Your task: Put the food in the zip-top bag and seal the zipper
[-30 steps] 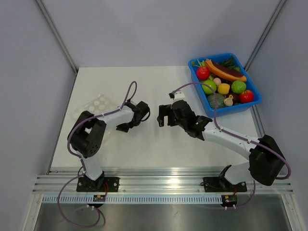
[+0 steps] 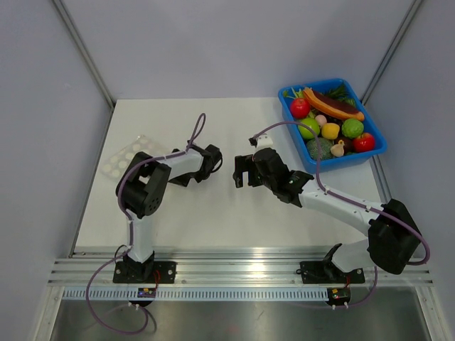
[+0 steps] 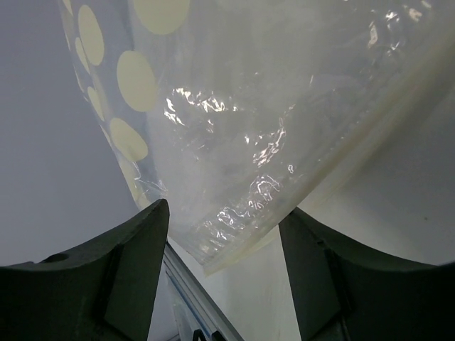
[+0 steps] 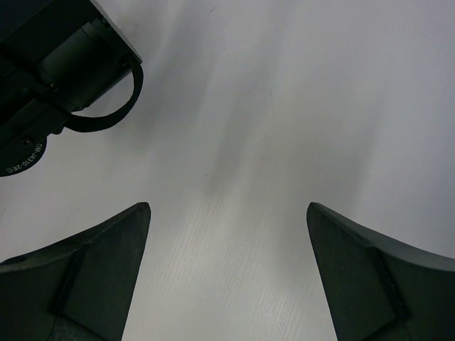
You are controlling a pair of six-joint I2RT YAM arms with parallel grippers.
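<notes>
A clear zip top bag [image 2: 126, 158] with pale dots lies at the left of the table, partly hidden by my left arm. In the left wrist view the bag [image 3: 227, 128] fills the upper part, its edge slanting past the fingertips. My left gripper stands part open at that edge; whether either finger touches the film cannot be made out. Near the table's middle, my right gripper [image 2: 242, 170] is open and empty, with only bare table between its fingers. Toy food, including a tomato [image 2: 300, 108] and a green apple [image 2: 309, 128], fills the blue bin [image 2: 378, 153].
The bin occupies the table's back right corner. White table [image 2: 227, 121] lies bare behind and between the arms. A metal rail [image 2: 227, 259] runs along the front edge. Part of the other arm [image 4: 64, 71] shows in the right wrist view.
The bag has slid slightly left and toward the back. My left arm's elbow has swung right while its gripper shifted a little toward the back. The right arm has not moved.
</notes>
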